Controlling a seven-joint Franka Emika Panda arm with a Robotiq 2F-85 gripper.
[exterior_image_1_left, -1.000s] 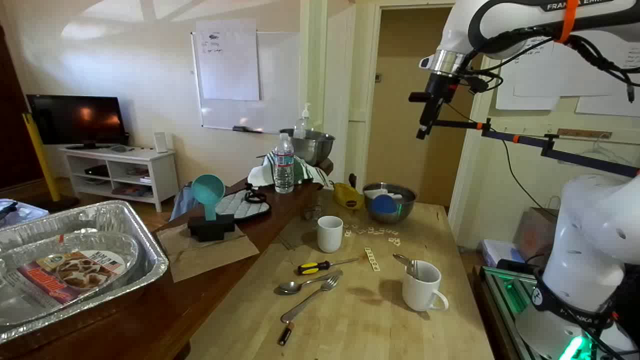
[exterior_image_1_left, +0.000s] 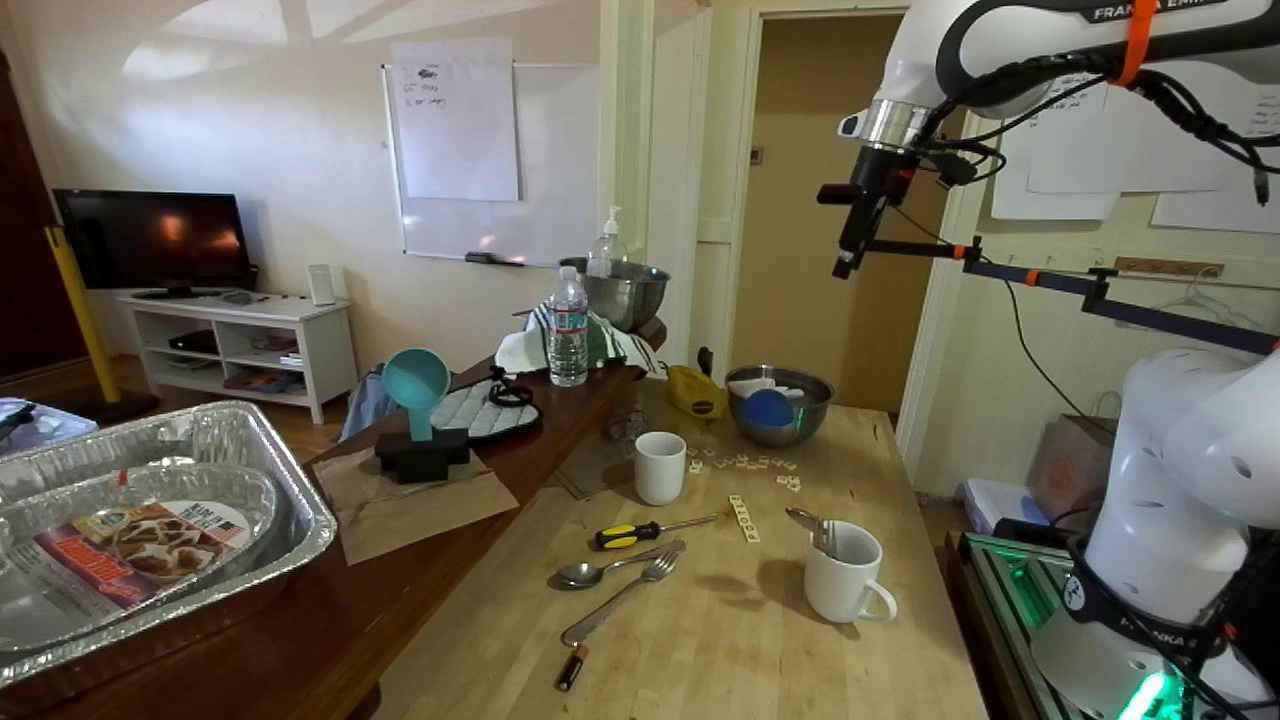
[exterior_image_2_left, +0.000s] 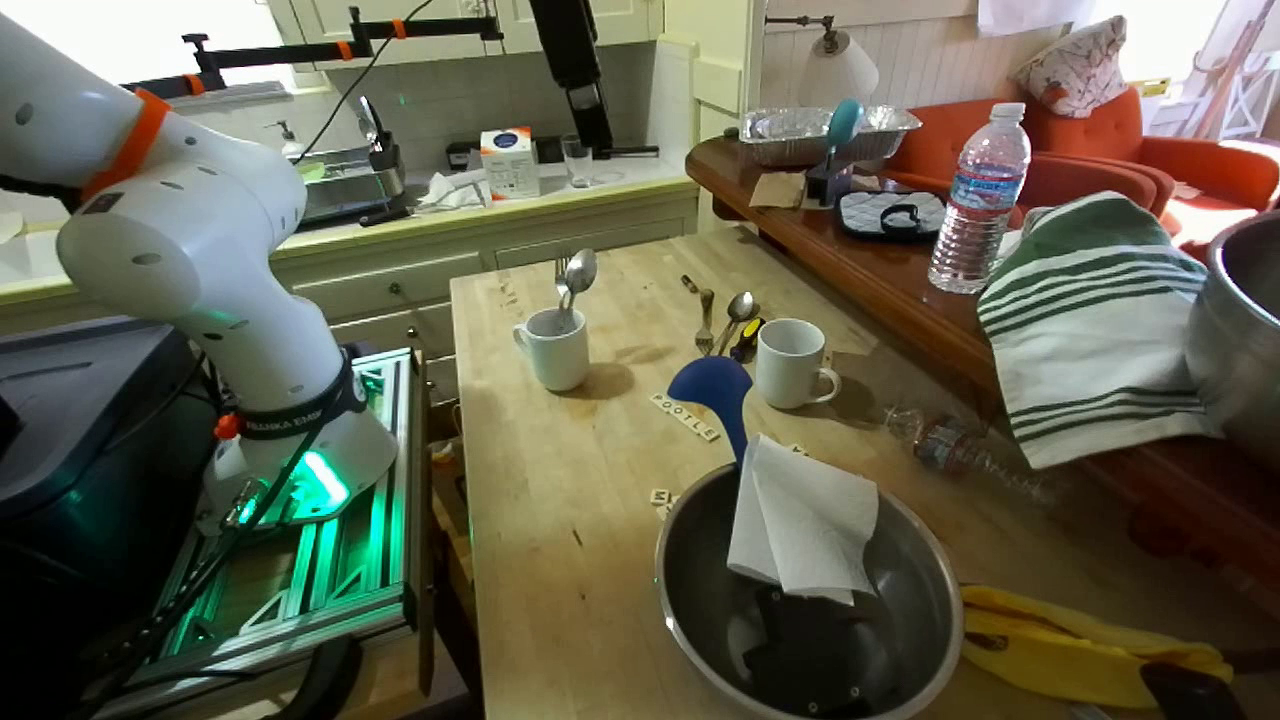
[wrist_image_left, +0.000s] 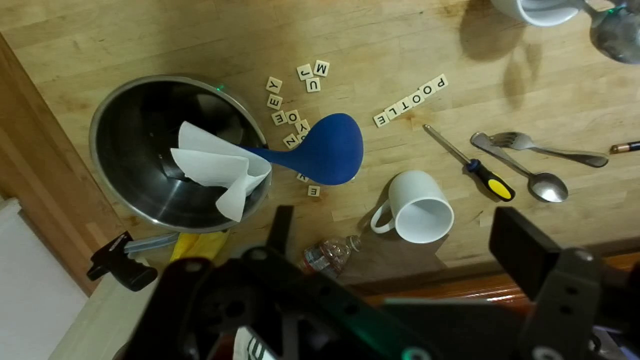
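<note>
High above the wooden table my gripper is open, with no object between its widely parted fingers. Below it in the wrist view stands an empty white mug (wrist_image_left: 424, 207). A second white mug (exterior_image_1_left: 843, 574), nearer the robot base, has a spoon and a fork in it. On the bare wood lie a screwdriver (wrist_image_left: 474, 165), a spoon (wrist_image_left: 547, 186), a fork (wrist_image_left: 549, 150) and a battery (exterior_image_1_left: 572, 668). A blue ladle (wrist_image_left: 331, 150) leans out of a steel bowl (wrist_image_left: 99, 162), which also holds folded white paper (wrist_image_left: 213, 165).
Letter tiles (wrist_image_left: 411, 101) are spread between bowl and mugs, one row reading POOTLE. A clear bottle (wrist_image_left: 331, 255) lies on its side by the raised brown counter (exterior_image_1_left: 480, 480). Upright on that counter stands a water bottle (exterior_image_2_left: 984, 198). A yellow item (exterior_image_2_left: 1080, 642) lies beside the bowl.
</note>
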